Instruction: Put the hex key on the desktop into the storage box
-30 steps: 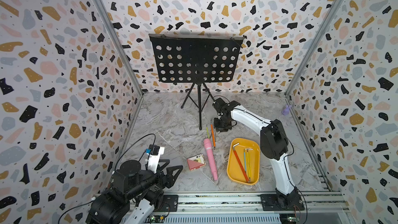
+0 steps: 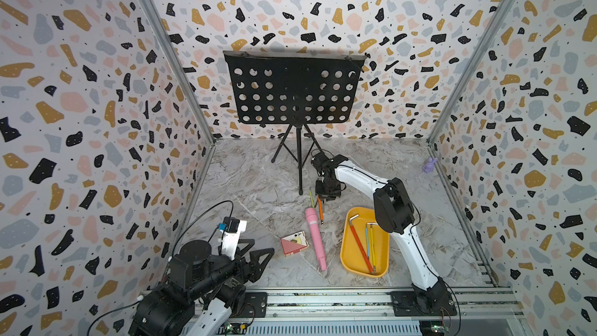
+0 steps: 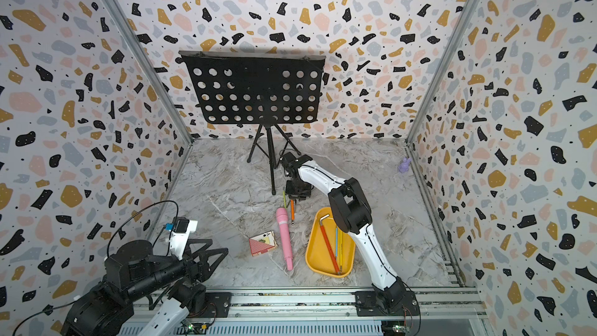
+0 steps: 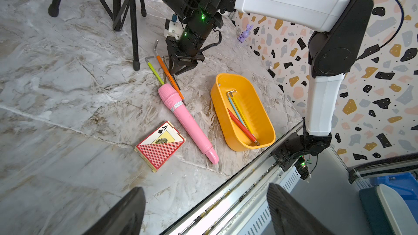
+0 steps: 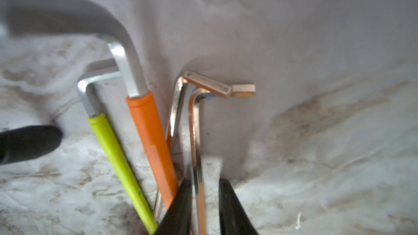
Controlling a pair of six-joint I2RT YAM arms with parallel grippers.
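Observation:
In the right wrist view, two bare metal hex keys lie side by side; the nearer copper-toned one runs down into the gap of my open right gripper, a finger on either side. Left of them are an orange-sleeved hex key and a lime one. My right gripper is low over the desk and hides part of these keys in the top views. The yellow storage box holds red, blue and yellow hex keys. My left gripper stands open and empty at the near left.
A pink microphone lies between the card pack and the box, its head beside the keys. The black music stand rises behind. Bare desk lies to the left.
My right gripper has moved a little left and down nearer the desk, now covering the far end of the orange key in the top left view. The left arm has stayed still.

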